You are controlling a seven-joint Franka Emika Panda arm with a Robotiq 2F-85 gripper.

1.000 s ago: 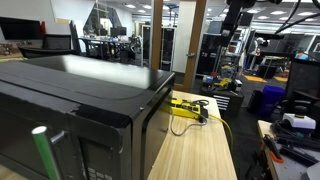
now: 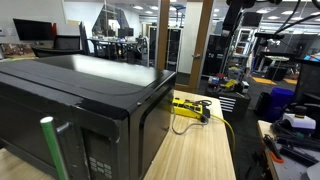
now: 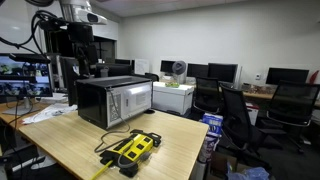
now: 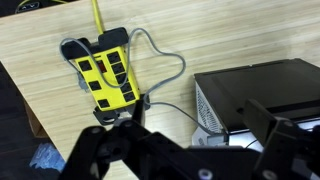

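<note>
A black microwave (image 2: 90, 85) stands on the wooden table, filling the left of exterior view 1. In exterior view 2 its lighter back faces the bare part of the table. A yellow power strip (image 4: 108, 80) with black sockets lies beside it, its grey cord looped around. Seen from the wrist, my gripper is open above the table, its two dark fingers wide apart. Nothing shows between them except the tabletop, a thin cord and the microwave's edge below. The arm hangs high, clear of both objects.
Bare table (image 3: 180, 133) lies in front of the microwave. A yellow cable (image 2: 231, 135) runs from the strip over the table edge. Office chairs (image 3: 245, 115) and a white cabinet (image 3: 172, 96) stand beyond the table.
Exterior view 1 as a whole has shifted slightly since a second ago, with the power strip appearing a little further right.
</note>
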